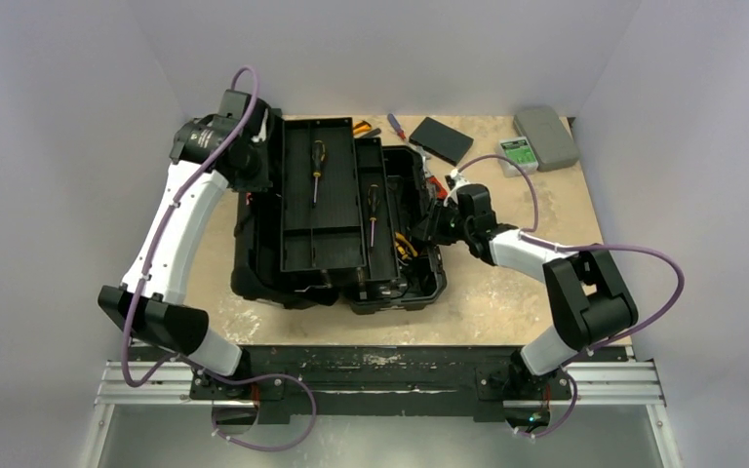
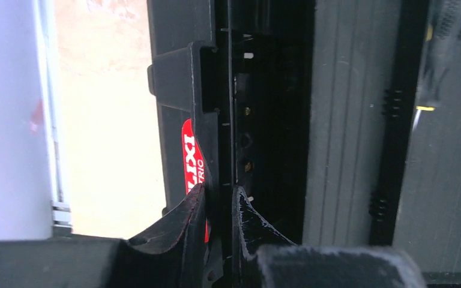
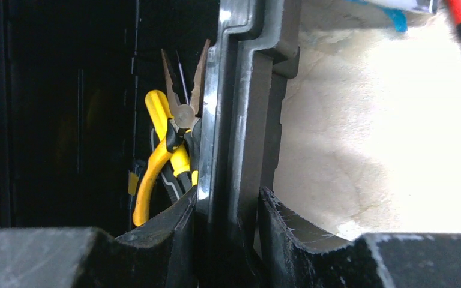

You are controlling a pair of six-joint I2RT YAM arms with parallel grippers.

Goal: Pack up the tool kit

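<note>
The black tool box (image 1: pixel 244 278) stands opened out, its left half raised and tilted inward. My left gripper is shut on the rim of that left half, beside a red label (image 2: pixel 190 157). Opposite, my right gripper grips the right half's side wall (image 3: pixel 240 129). A screwdriver (image 1: pixel 318 166) lies in the wide upper tray (image 1: pixel 297 205), and another screwdriver (image 1: pixel 373 210) shows in the narrower tray (image 1: pixel 383 263). Yellow-handled pliers (image 3: pixel 183 117) rest in the right half's bottom. The trays cover part of the interior.
Behind the box lie a flat black case (image 1: pixel 441 139), a blue-handled screwdriver (image 1: pixel 395 125) and a red-handled tool (image 1: pixel 437 186). A grey case (image 1: pixel 546 136) and a clear box with green contents (image 1: pixel 518 152) sit at the back right. Bare table (image 1: pixel 492 302) is at the front right.
</note>
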